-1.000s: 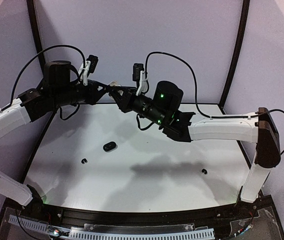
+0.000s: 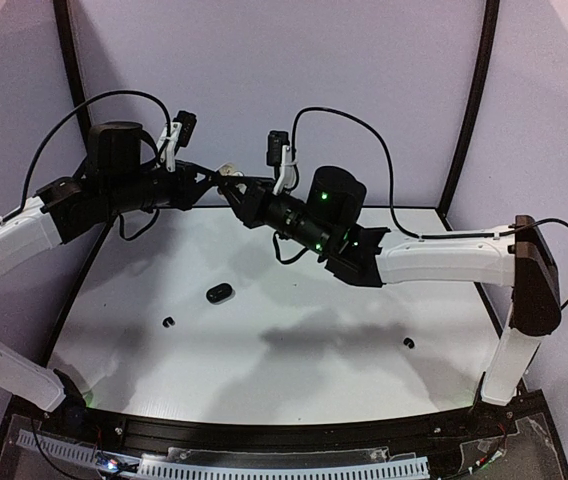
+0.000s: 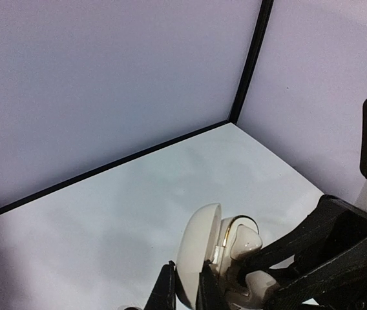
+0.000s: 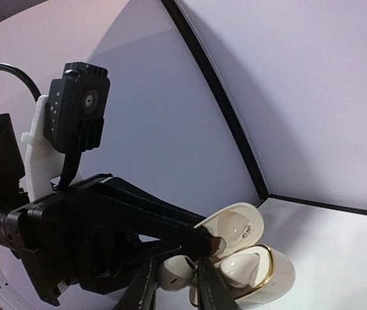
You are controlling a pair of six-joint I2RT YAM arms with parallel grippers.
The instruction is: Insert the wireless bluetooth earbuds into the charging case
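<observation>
Both grippers meet in the air above the back of the table. The left gripper (image 2: 207, 176) is shut on the white charging case (image 3: 195, 248), whose lid stands open. Its gold-rimmed base (image 4: 271, 287) shows white shapes inside, one earbud (image 3: 245, 242) near the top. My right gripper (image 2: 235, 184) reaches into the case; in the right wrist view a white earbud (image 4: 174, 274) is at its fingertips, partly over the case's edge. Whether the fingers are closed on it I cannot tell.
A black oval object (image 2: 219, 293) lies on the white table (image 2: 294, 380), with small black pieces (image 2: 408, 342) to left and right. The front of the table is otherwise clear.
My right gripper and its wrist have shifted very slightly downward in the top view. The left arm has not visibly moved.
</observation>
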